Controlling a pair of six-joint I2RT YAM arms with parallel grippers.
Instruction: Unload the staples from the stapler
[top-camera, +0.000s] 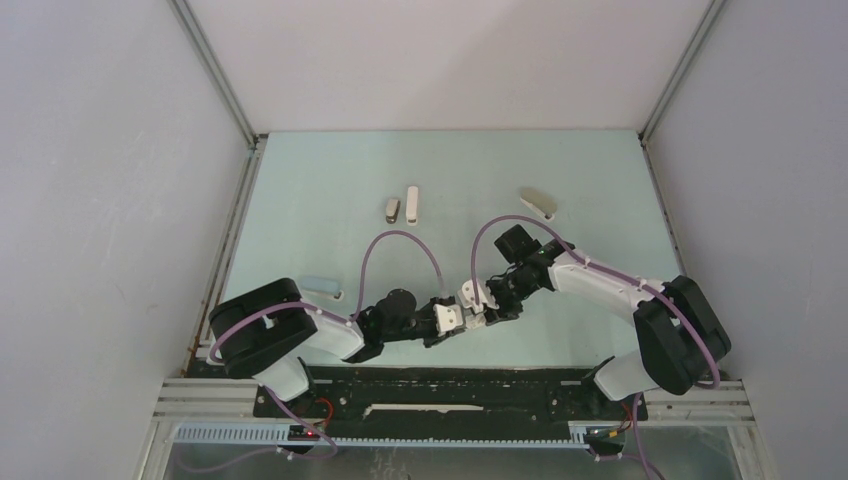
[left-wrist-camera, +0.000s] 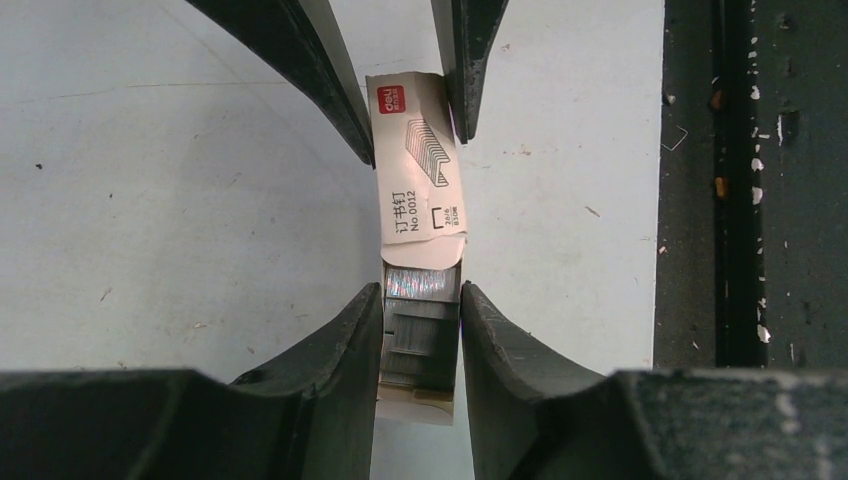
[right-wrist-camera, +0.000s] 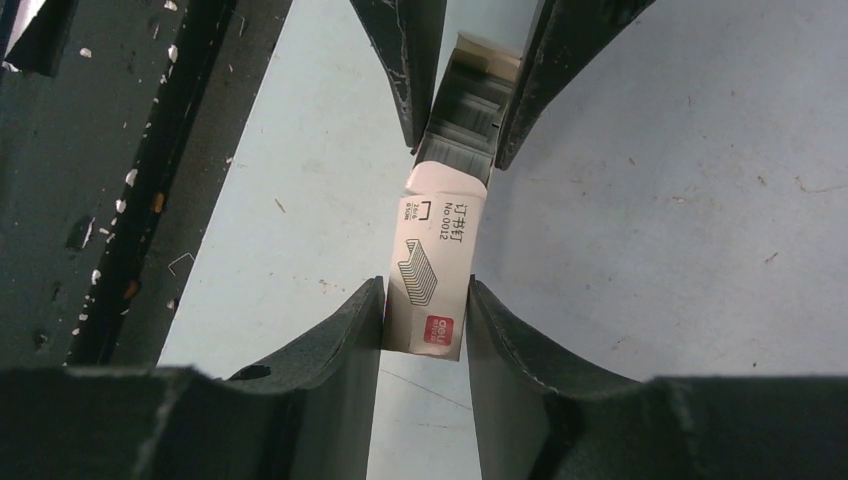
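Observation:
A small printed staple box (left-wrist-camera: 418, 165) is held between my two grippers, low over the table's front middle. Its sleeve is drawn partly off a tray (left-wrist-camera: 408, 380); grey staple strips (left-wrist-camera: 422, 285) show inside the tray. In the left wrist view, my left gripper is shut on the tray end, fingers on either side. The right wrist view has my right gripper shut on the sides of the sleeve (right-wrist-camera: 428, 280) near its red-logo end. Several stapler-like items lie on the table, among them a white one (top-camera: 412, 204) and a beige one (top-camera: 538, 202).
A short dark-based item (top-camera: 392, 210) lies beside the white stapler. Near my left arm is a pale blue item (top-camera: 321, 286). The far back edge of the table (top-camera: 460, 160) is clear. A dark rail (top-camera: 430, 400) runs along the front edge.

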